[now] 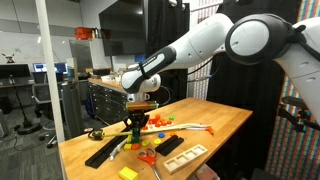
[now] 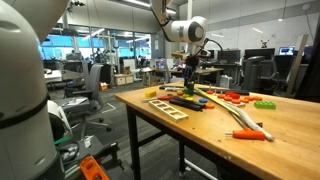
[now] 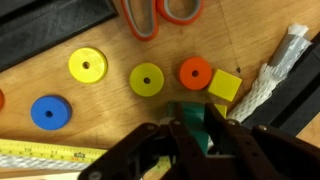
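In the wrist view my gripper is shut on a green object (image 3: 193, 112), which shows between its dark fingers. In exterior view 1 the gripper (image 1: 136, 124) is low over the cluttered left part of the wooden table; whether the green object touches the tabletop I cannot tell. Just beyond the fingers lie an orange disc (image 3: 195, 72), a yellow cube (image 3: 225, 84) and a yellow disc (image 3: 146, 79). Another yellow disc (image 3: 87, 65) and a blue disc (image 3: 50, 112) are farther left. The fingers hide the lower part of the green object.
Red-handled scissors (image 3: 148, 20), a black tray (image 3: 40, 28) and a yellow measuring strip (image 3: 50, 155) surround the discs. A pale wooden tray (image 1: 182, 160) and a yellow block (image 1: 207, 173) sit toward the near edge. The table's right side (image 1: 225, 115) is mostly clear.
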